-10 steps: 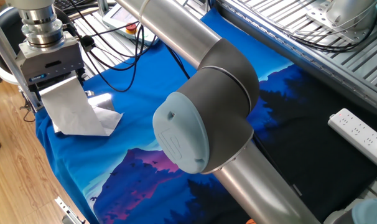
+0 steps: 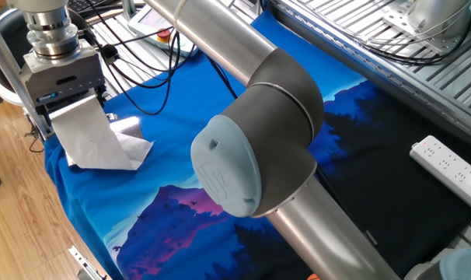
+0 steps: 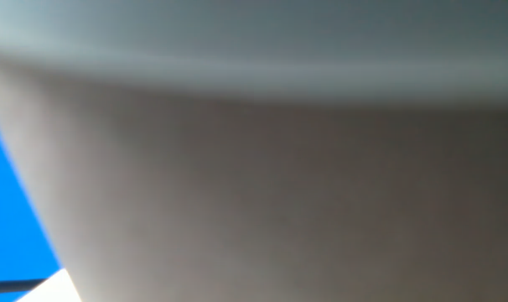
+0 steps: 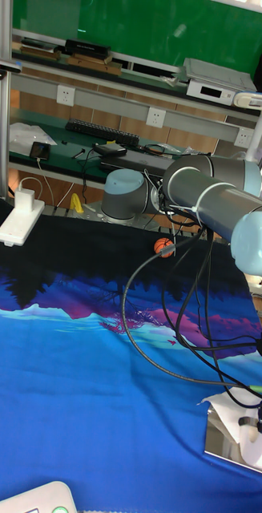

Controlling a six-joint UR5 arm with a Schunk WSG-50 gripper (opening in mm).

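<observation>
In exterior view 1 my gripper (image 2: pixel 71 95) points down at the left edge of the cloth-covered table. A white sheet (image 2: pixel 89 134), paper or thin cloth, runs from the gripper's lower edge down to the table and spreads out there. It covers the fingers, so I cannot see whether they grip it. Exterior view 3 shows the white sheet (image 4: pixel 228 412) at the right, lying partly over a flat shiny silver object (image 4: pixel 223 442). Only a dark part of the gripper shows there, at the frame's edge. My arm's casing fills almost all of exterior view 2.
A blue landscape-print cloth (image 4: pixel 89 401) covers the table, with a wide bare stretch in its middle. A white power strip (image 2: pixel 449 165) lies on its dark end. Black cables (image 4: pixel 199 317) hang in loops from the arm. An orange ball-like object (image 4: pixel 164 246) sits near the arm's base.
</observation>
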